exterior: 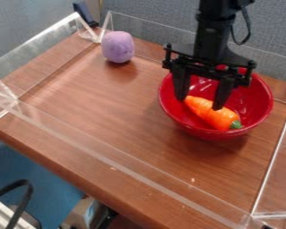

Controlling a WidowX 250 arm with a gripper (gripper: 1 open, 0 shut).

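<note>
My black gripper (203, 85) is lowered over a red bowl (253, 112) on the right of the wooden table, its fingers apart and reaching into the bowl's upper part. An orange toy carrot (210, 114) with a green top lies in the bowl, just below the fingertips; whether they touch it I cannot tell. A purple round object (118, 46) sits at the back left of the table, clear of the gripper.
Clear plastic walls edge the wooden table (97, 134). The left and front of the tabletop are otherwise bare. Dark cables and a metal fixture show beyond the lower left edge.
</note>
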